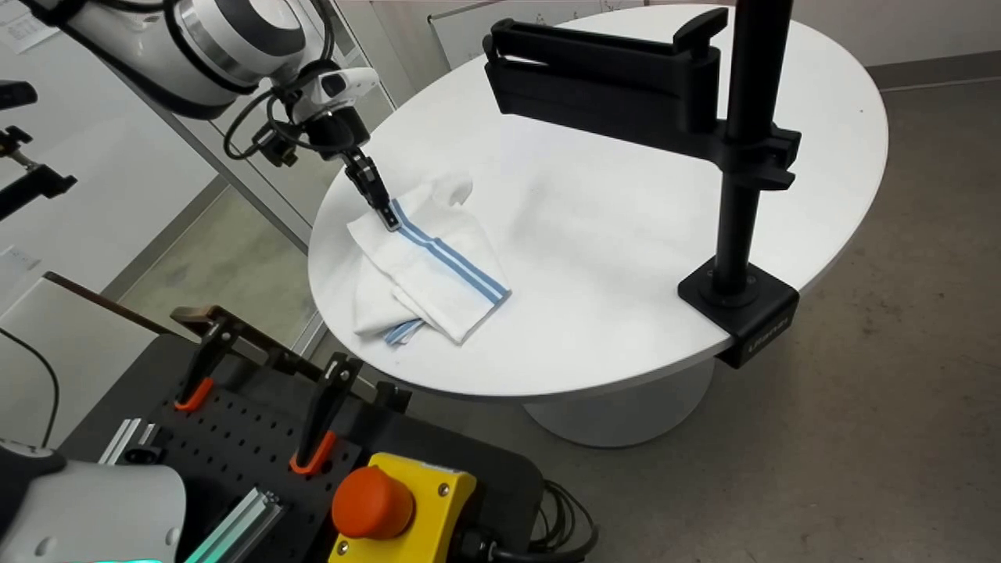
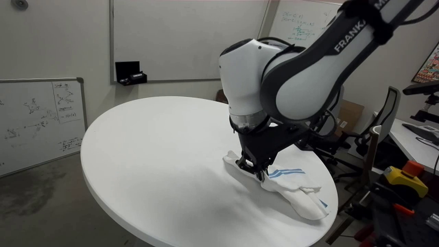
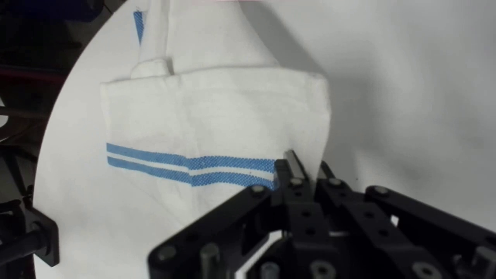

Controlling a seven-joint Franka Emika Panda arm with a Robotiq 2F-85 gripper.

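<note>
A white towel with blue stripes (image 1: 441,272) lies loosely folded on the round white table, near its edge. In the wrist view the towel (image 3: 223,116) spreads leftward from the fingers, its striped band running up to them. My gripper is shut on the towel's edge, with cloth between its fingertips. From the first exterior view, the gripper (image 1: 390,224) sits at one end of the blue band. The second exterior view shows the gripper (image 2: 261,175) low over the table, with the towel (image 2: 302,197) bunched beside and beneath it; the arm hides part of the cloth.
The white table (image 1: 600,253) is bare beyond the towel. A black clamp stand (image 1: 741,234) rises from its edge. Outside the table, a dark bench carries a yellow box with a red button (image 1: 403,507) and black clamps (image 1: 324,413).
</note>
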